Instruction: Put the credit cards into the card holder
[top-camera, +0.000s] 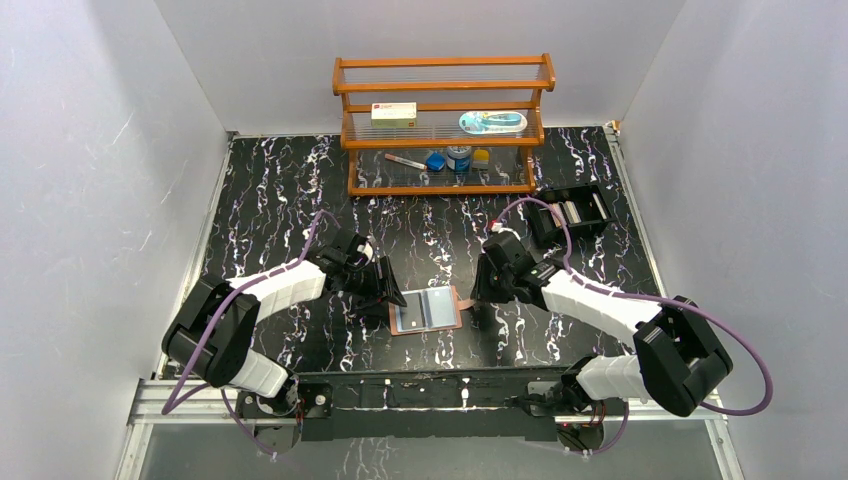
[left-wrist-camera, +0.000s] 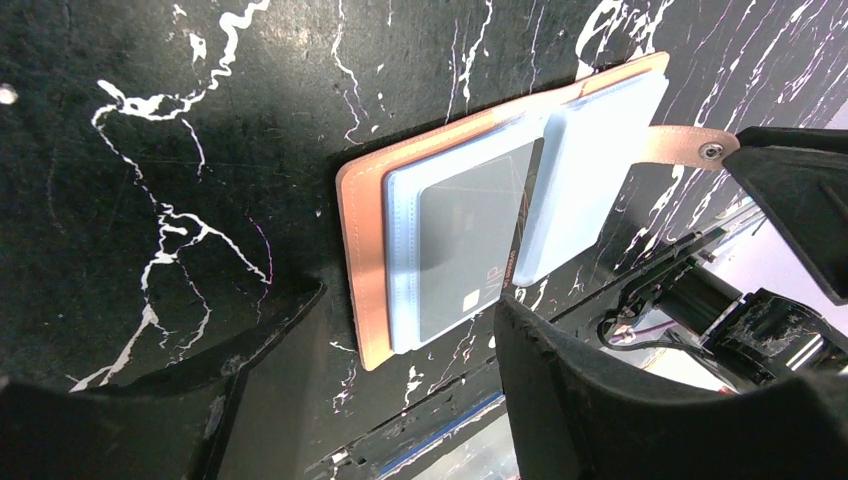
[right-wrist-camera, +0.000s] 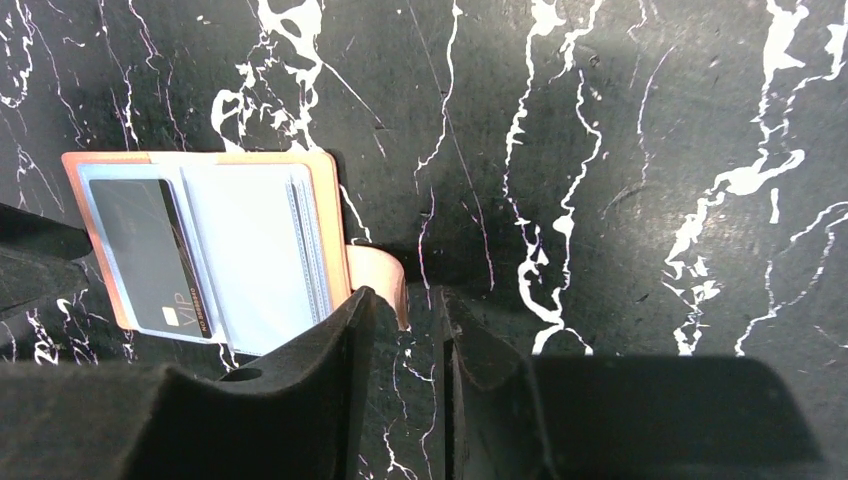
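The open card holder (top-camera: 440, 307), tan outside with pale blue sleeves, lies on the marble-look surface. A dark card (left-wrist-camera: 465, 235) marked VIP (right-wrist-camera: 135, 245) sits in one sleeve. My left gripper is over the holder's left end, part open with nothing seen between its fingers. My right gripper is at the holder's tan strap (right-wrist-camera: 370, 265) on the right, its fingertips apart on either side of the strap's end; whether they touch it is unclear.
A black box (top-camera: 545, 225) with upright cards stands at the back right. A wooden rack (top-camera: 440, 188) with small items stands at the back. The surface between rack and holder is clear.
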